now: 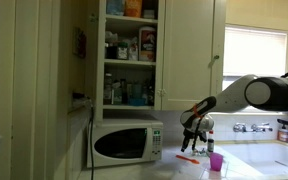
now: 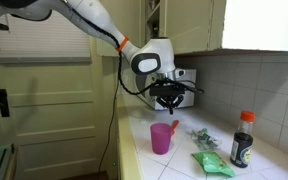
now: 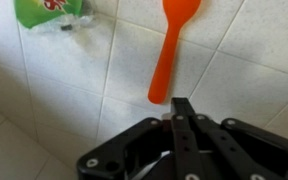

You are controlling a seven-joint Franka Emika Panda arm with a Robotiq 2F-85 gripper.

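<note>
An orange spoon [image 3: 165,62] lies flat on the white tiled counter, the end of its handle just beyond my fingertips in the wrist view. My gripper is shut, and nothing shows between its fingers. In exterior view 2 the gripper [image 2: 171,107] points down above the counter, with the spoon [image 2: 175,127] small and partly hidden behind the cup. Exterior view 1 has the gripper [image 1: 188,149] over the spoon [image 1: 187,159], apart from it. The pink cup [image 2: 161,139] stands upright near the counter's front edge.
A green packet [image 2: 212,164] and a dark bottle with a red cap [image 2: 243,141] are on the counter, with a crumpled clear plastic bag with a green label behind the packet. A microwave [image 1: 127,142] stands to the left in exterior view 1; the sink [image 1: 259,155] is right. Cabinets [image 1: 191,55] hang overhead.
</note>
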